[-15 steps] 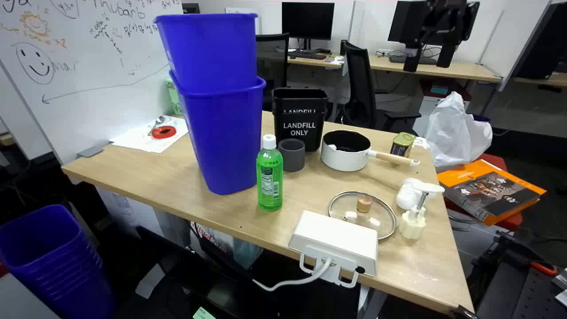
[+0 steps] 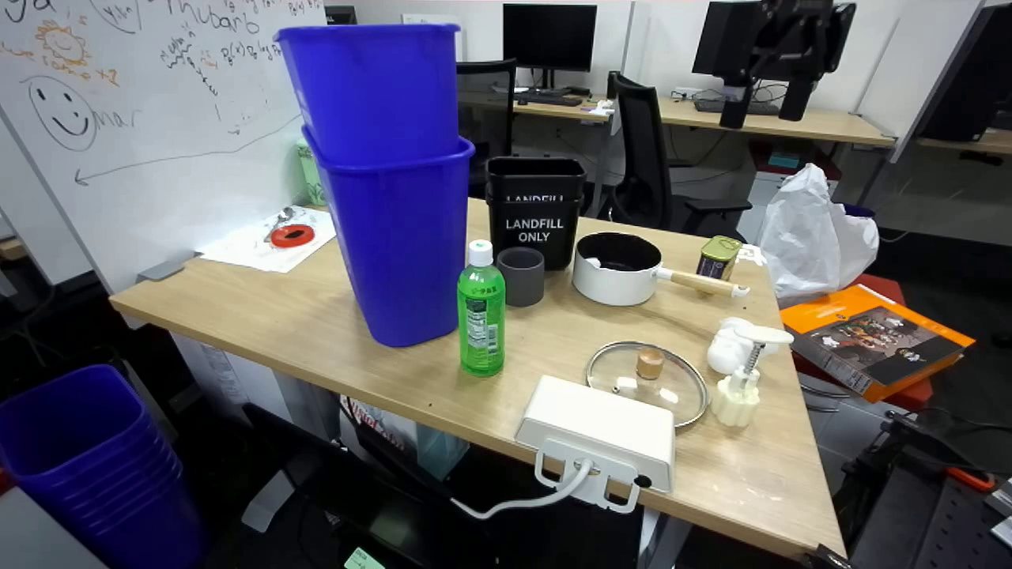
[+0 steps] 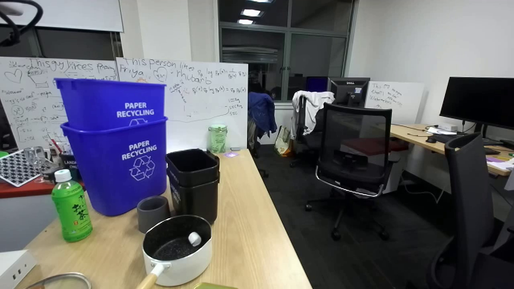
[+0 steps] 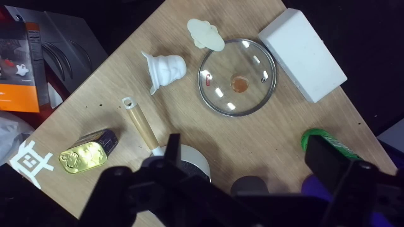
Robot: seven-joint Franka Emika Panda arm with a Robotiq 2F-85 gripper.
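My gripper (image 2: 761, 114) hangs high above the right side of the table, its two fingers spread apart and nothing between them. In the wrist view its dark fingers (image 4: 173, 149) stand wide over the tabletop. Below is a white pot (image 2: 614, 280) with a wooden handle and a small white piece (image 3: 194, 239) inside. A glass lid (image 4: 237, 77) with a wooden knob lies flat. Close to it are a white figure-shaped item (image 4: 166, 70) and a cream press-like tool (image 2: 736, 393). A tin can (image 4: 87, 150) stands near the table edge.
Stacked blue bins (image 2: 396, 242), stacked black bins (image 2: 534, 227), a grey cup (image 2: 521, 275) and a green bottle (image 2: 481, 318) crowd the table's middle. A white box (image 4: 303, 55) sits at the front edge. Bare wood stretches along the table's left front.
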